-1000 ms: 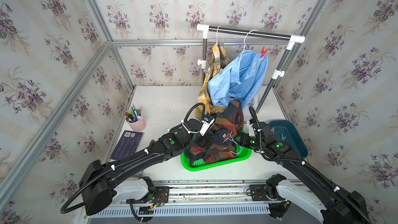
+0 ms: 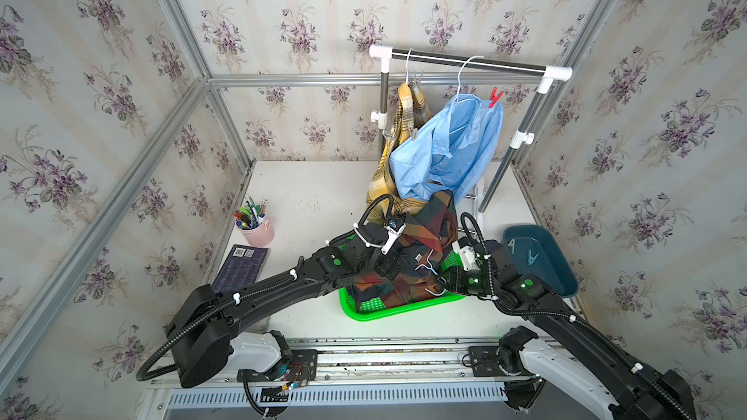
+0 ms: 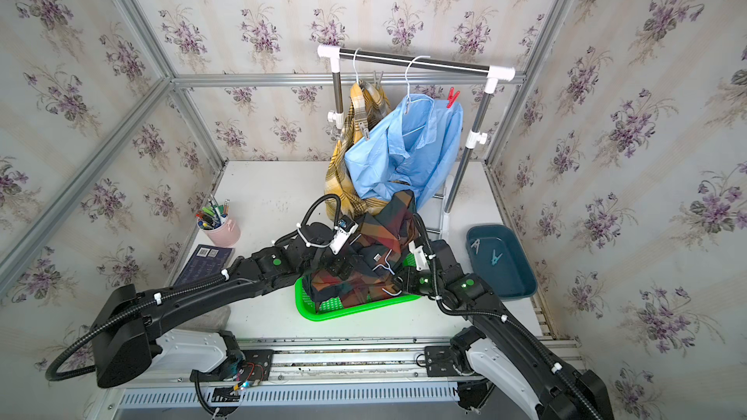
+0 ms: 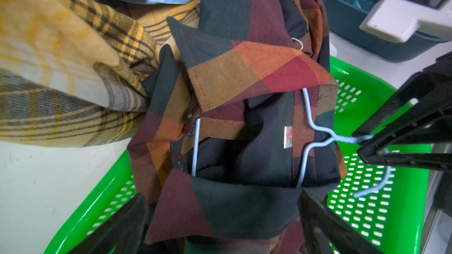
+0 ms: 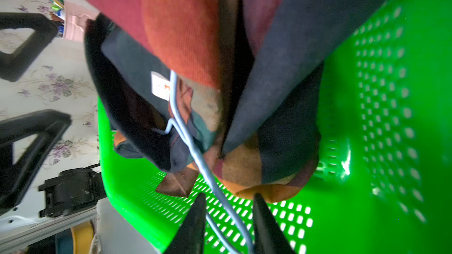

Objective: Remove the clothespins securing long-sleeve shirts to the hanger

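Observation:
The dark plaid long-sleeve shirt (image 4: 263,75) lies heaped on the green basket (image 2: 365,312), its collar standing up round a light-blue wire hanger (image 4: 324,136). My left gripper is open, with the shirt's lower collar flap in the gap between its spread fingers. From the right, my right gripper reaches to the hanger's neck; its fingers (image 5: 193,223) stand part open on both sides of the wire. No clothespin shows clearly on this shirt. A red clothespin (image 2: 495,97) grips the blue shirt (image 2: 459,140) on the rack.
Behind the basket hang the blue shirt and a yellow plaid shirt (image 2: 386,175). A teal bin (image 2: 556,276) with clothespins (image 2: 532,256) stands at the right. Left are a pink pen cup (image 2: 256,231) and a dark board (image 2: 239,268); the table between is clear.
My right gripper has moved left and toward the front, down to the hanger's hook. The left gripper has shifted slightly to the right over the shirt.

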